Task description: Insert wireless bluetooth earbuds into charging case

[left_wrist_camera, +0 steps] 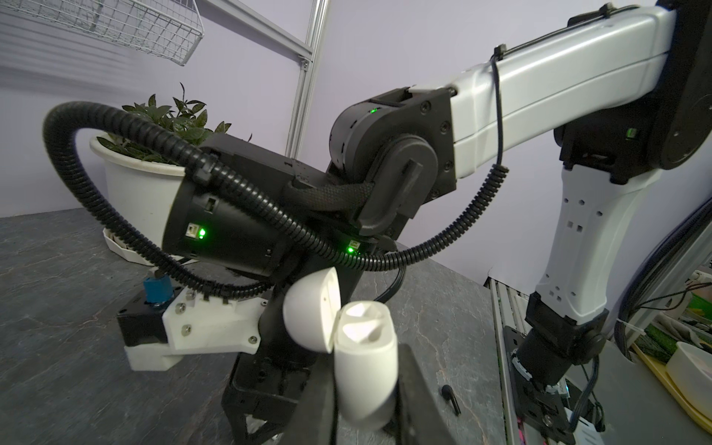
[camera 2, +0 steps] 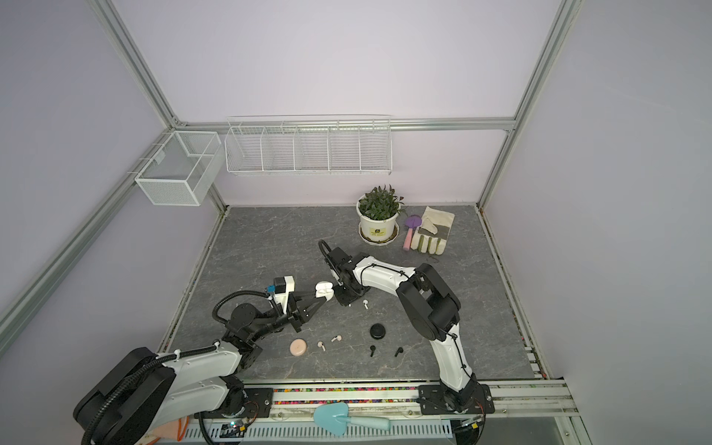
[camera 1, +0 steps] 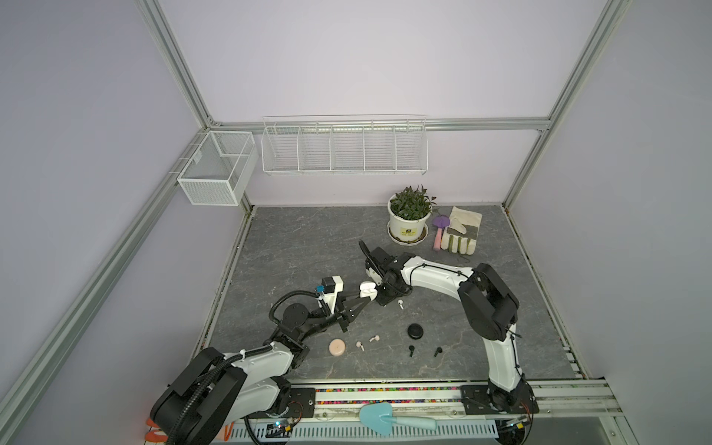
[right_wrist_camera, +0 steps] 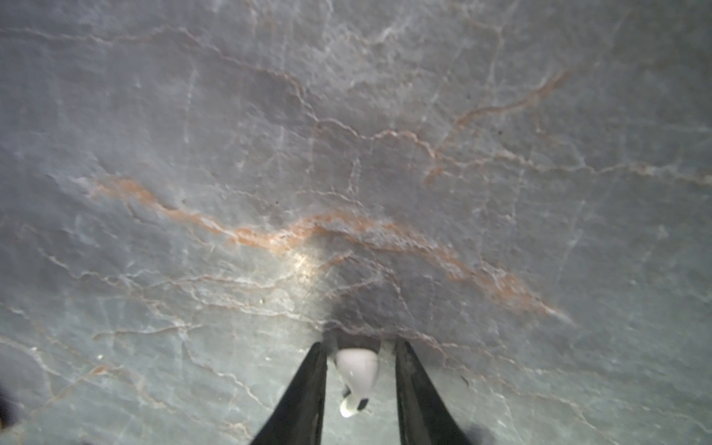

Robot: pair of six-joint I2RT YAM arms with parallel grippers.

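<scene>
The white charging case (left_wrist_camera: 365, 371) stands upright with its lid (left_wrist_camera: 307, 307) swung open, two slots showing on top. My left gripper is shut on the case and holds it above the table. My right gripper points down at the table, its fingers apart. Between those fingers is a white earbud (right_wrist_camera: 357, 367), with a gap on each side; whether it rests on the table cannot be told. A second white earbud (camera 1: 401, 304) lies on the table just right of the right gripper.
A pink round case (camera 1: 337, 347) and two pink earbuds lie at the front left. The black round case (camera 1: 415, 331) and two black earbuds are at the front right. Towards the back stand a potted plant (camera 1: 408, 222) and gloves (camera 1: 460, 231). Both arms' ends are close together mid-table.
</scene>
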